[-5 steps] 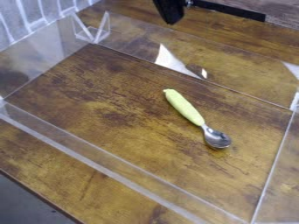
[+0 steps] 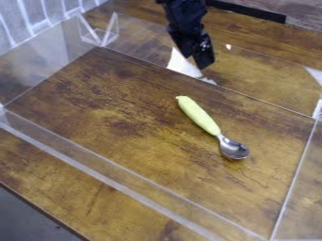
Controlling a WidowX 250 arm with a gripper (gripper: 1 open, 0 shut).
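A metal scoop or spoon with a pale yellow-green handle point(image 2: 199, 116) lies diagonally on the wooden table point(image 2: 113, 132), inside a clear-walled enclosure, its steel head toward the lower right. My black gripper point(image 2: 197, 56) hangs at the top centre of the camera view, above and behind the spoon and apart from it, near the back wall of the enclosure. It looks open, with nothing visible between its fingers, though the fingers are dark and small in the view.
Clear acrylic walls point(image 2: 101, 176) border the wooden area on the sides. A grey wall with white lines stands at the top left, a dark strip at the top right. The table surface around the spoon is clear.
My gripper has come down from the top edge of the view toward the back of the enclosure. The spoon has stayed where it was.
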